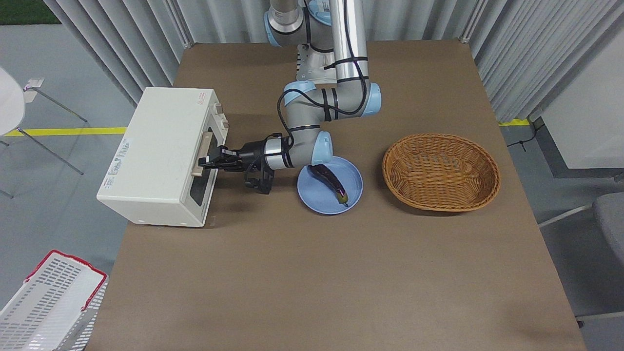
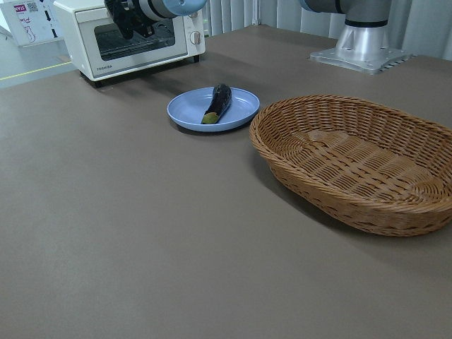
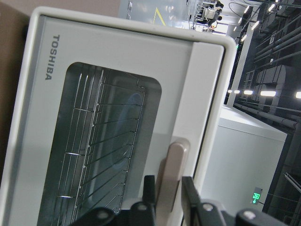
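A white Toshiba toaster oven [image 1: 154, 155] [image 2: 92, 49] sits on the table's left with its door closed; a wire rack shows through its glass in the wrist view. My gripper [image 1: 204, 163] is at the door's handle [image 3: 171, 169], fingers open on either side of the bar; whether they touch it I cannot tell. A dark eggplant [image 1: 328, 182] [image 2: 219, 101] lies on a blue plate [image 1: 316, 202] [image 2: 182, 115] right of the oven.
A wicker basket [image 1: 441, 172] [image 2: 353, 162] stands to the right of the plate. The front of the table [image 1: 333, 281] is clear.
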